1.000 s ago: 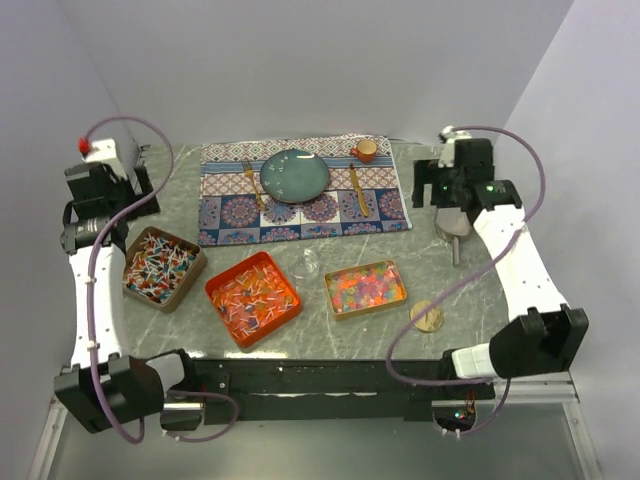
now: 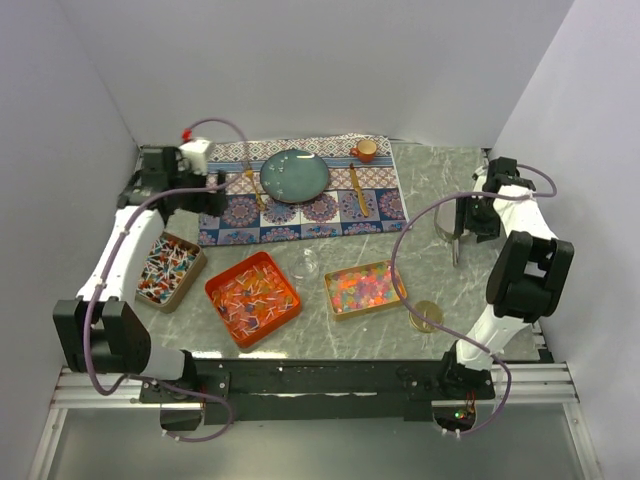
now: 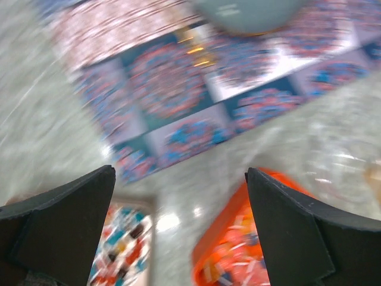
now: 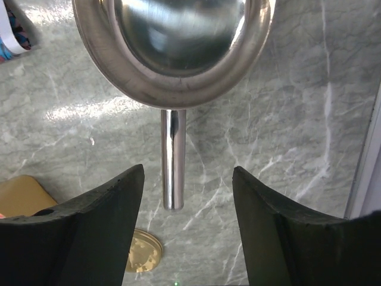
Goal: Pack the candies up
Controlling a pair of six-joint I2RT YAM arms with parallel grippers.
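On the left stands a tan box [image 2: 196, 279] of wrapped candies, and right of it an orange box [image 2: 291, 308] full of lollipop-like candies. A yellowish box [image 2: 367, 287] of bright gummy candies sits right of centre. Between these two is a clear jar [image 2: 306, 266], with a round gold lid [image 2: 426, 316] at the front right. My left gripper is open and empty above the table near the tan box, its view blurred. Over the steel scoop's handle [image 4: 173, 159] hangs my right gripper; its fingers are apart on either side, with gaps showing.
A patterned cloth [image 2: 282, 231] at the back carries a green plate [image 2: 295, 177], a fork [image 2: 251, 180], a knife [image 2: 358, 190] and a small orange cup [image 2: 366, 150]. Bare marble lies around the scoop's wide bowl [image 4: 174, 92].
The left gripper has moved right, from beyond the tan box toward the cloth's left edge. My right gripper has swung right and come down over the scoop, which lies in place.
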